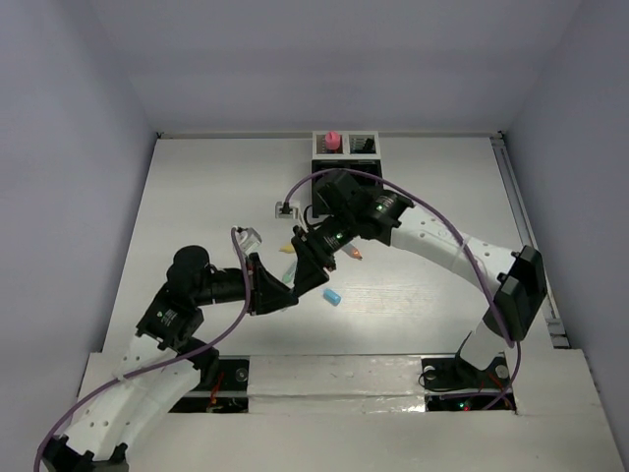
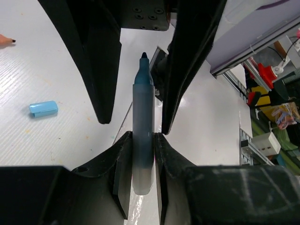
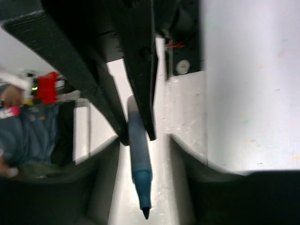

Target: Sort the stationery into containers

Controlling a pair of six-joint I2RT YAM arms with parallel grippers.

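A translucent blue marker (image 2: 143, 122) with a dark tip stands in the fingers of my left gripper, which is shut on it. My right gripper is at the same marker, its fingers part open around or beside it; contact is unclear. In the top view the two grippers meet near the middle of the table. A blue cap (image 1: 332, 296) lies below them, an orange pencil (image 1: 351, 251) to the right, and a yellow item (image 1: 287, 248) behind, partly hidden. A two-compartment container (image 1: 344, 135) at the back holds a pink item and dark items.
The white table (image 1: 197, 187) is clear at left and right. Grey walls enclose the sides and back. The right arm spans over the front of the container's lower part.
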